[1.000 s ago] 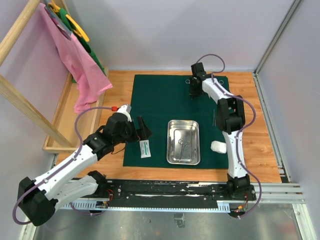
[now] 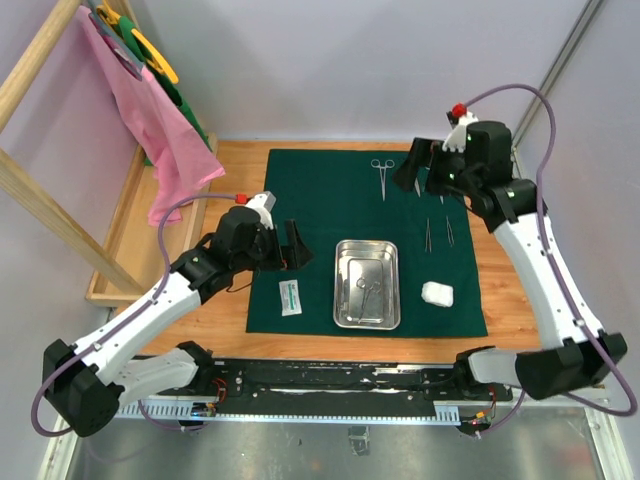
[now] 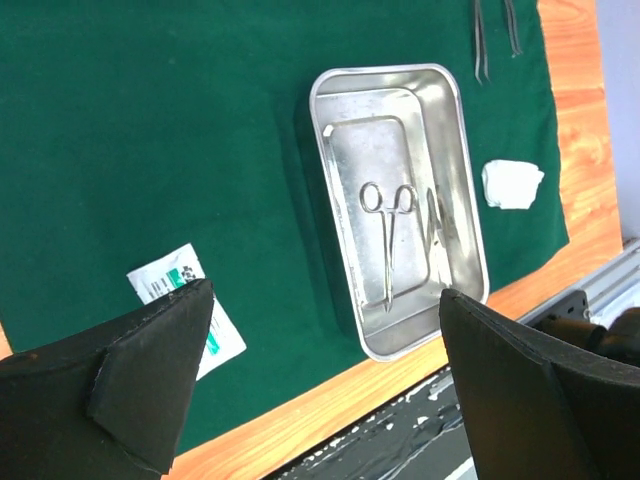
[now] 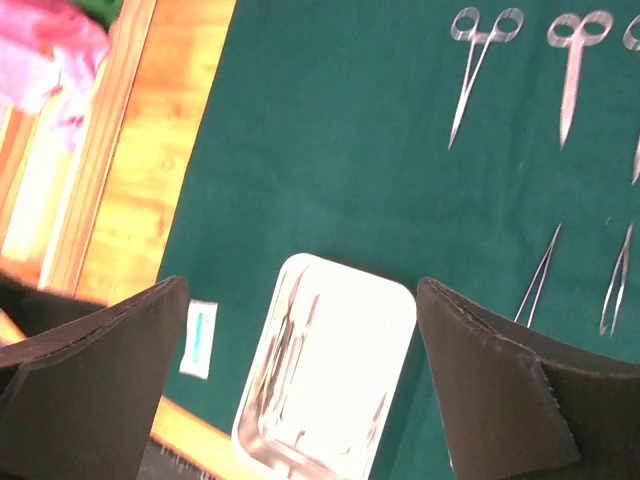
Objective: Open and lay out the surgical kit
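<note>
A green drape (image 2: pixel 310 200) lies flat on the table. On it stands the metal tray (image 2: pixel 367 318), holding scissor-handled forceps (image 3: pixel 388 240) and another slim tool (image 3: pixel 433 220). Forceps (image 2: pixel 382 175) lie at the drape's back; two more ring-handled tools, one of them scissors (image 4: pixel 575 70), lie beside them in the right wrist view. Two tweezers (image 2: pixel 428 235) (image 2: pixel 450 232) lie at the right, above white folded gauze (image 2: pixel 437 294). A white-and-green packet (image 2: pixel 290 297) is left of the tray. My left gripper (image 2: pixel 293 256) hovers open between packet and tray, empty. High over the back right, my right gripper (image 2: pixel 413 167) is open and empty.
At the left a wooden frame (image 2: pixel 60 210) carries hanging pink cloth (image 2: pixel 165 140) and green cloth (image 2: pixel 150 60). A rail (image 2: pixel 290 410) runs along the front edge. The drape's back left is bare.
My right gripper has risen and shifted right, away from the forceps at the back, uncovering them. The left gripper has moved slightly right and forward.
</note>
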